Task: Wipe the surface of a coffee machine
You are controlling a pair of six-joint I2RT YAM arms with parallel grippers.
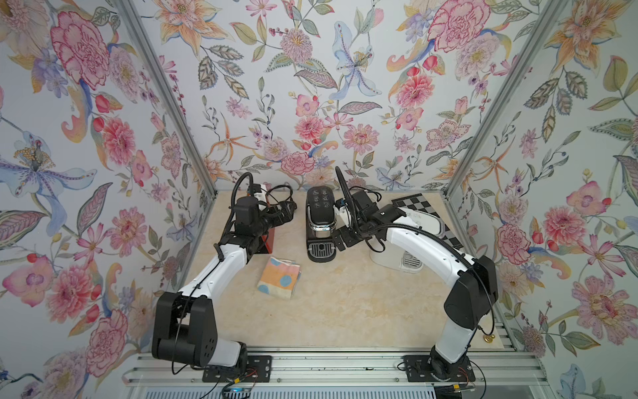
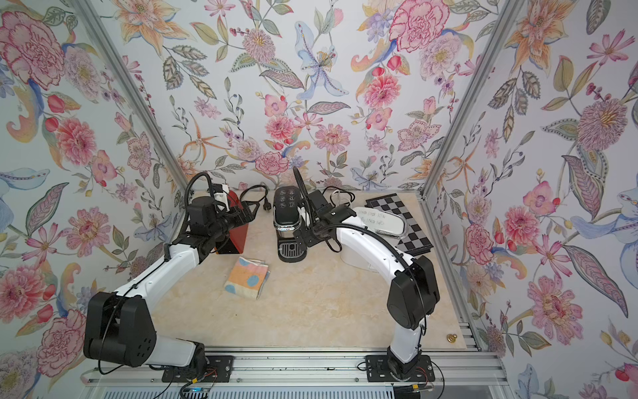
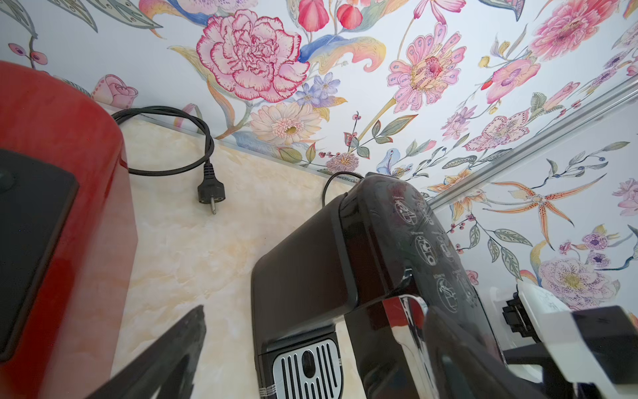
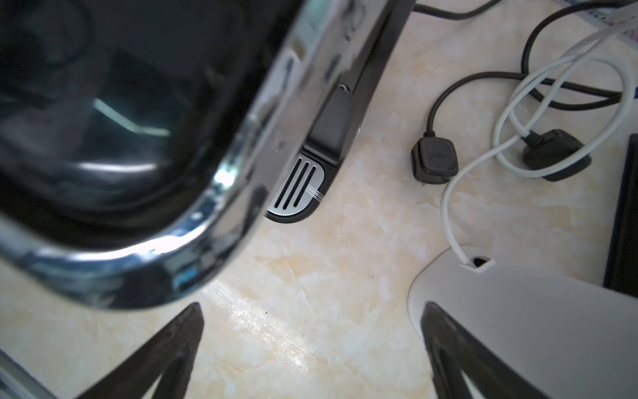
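A black coffee machine (image 1: 320,207) with a chrome band and a slotted drip tray (image 1: 321,250) stands upright at the back middle of the table. To its left, my left gripper (image 1: 287,212) is open and holds nothing; in the left wrist view the machine's front (image 3: 392,319) shows partly behind one finger (image 3: 458,352). On the other side, close to the machine's front right, my right gripper (image 1: 341,240) is open and empty. Its wrist view has the chrome rim (image 4: 226,179) very near the camera. A folded orange, cream and blue cloth (image 1: 279,276) lies on the table at front left, apart from both grippers.
A red appliance (image 2: 238,222) stands at left behind the left arm, its black plug (image 3: 211,189) lying on the table. At right are a white appliance (image 1: 418,222), cables (image 4: 531,113) and a checkered board (image 2: 415,229). The front middle of the table is clear.
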